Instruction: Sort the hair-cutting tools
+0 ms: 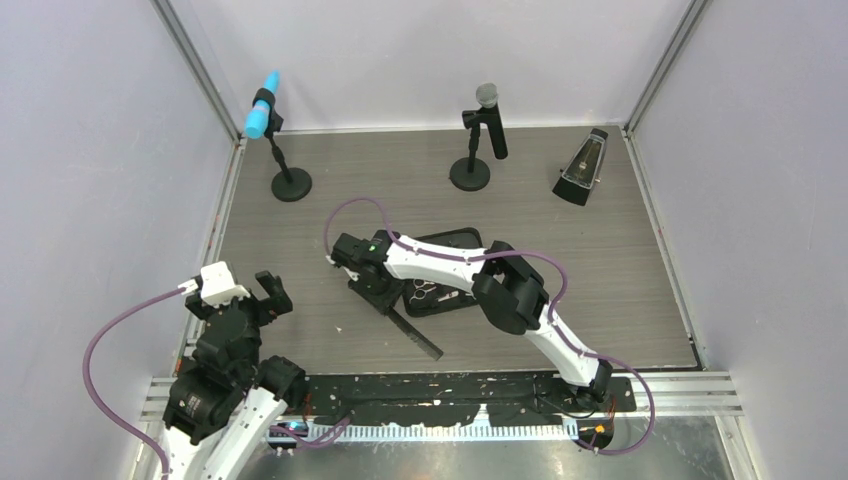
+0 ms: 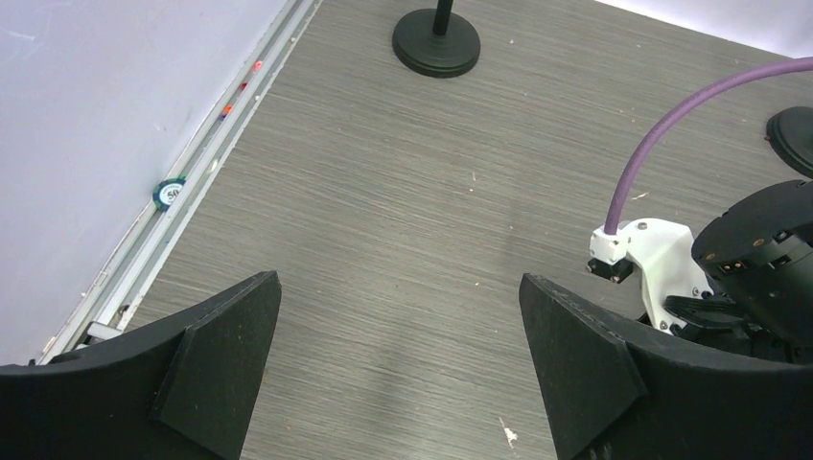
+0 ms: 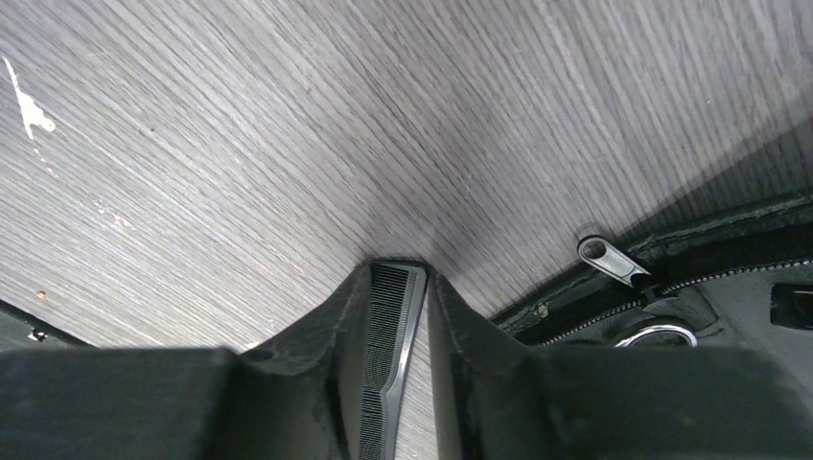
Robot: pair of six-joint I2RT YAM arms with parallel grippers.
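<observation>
A black comb [image 1: 416, 334] lies slanting on the table, its far end hidden under my right gripper [image 1: 375, 296] in the top view. In the right wrist view, the fingers of that gripper straddle the end of the comb [image 3: 382, 331], part open and close around it; a narrow gap shows on the comb's right side. Beside it is the open black zip case [image 1: 462, 238], holding scissors [image 1: 421, 291] and other small tools, partly covered by the right arm. My left gripper stands wide open at the left, nothing between its fingers.
Along the back stand a blue microphone on a stand [image 1: 291, 184], a grey-headed microphone on a stand [image 1: 469, 174] and a metronome [image 1: 581, 170]. The table is otherwise bare on the right and at the left of the comb.
</observation>
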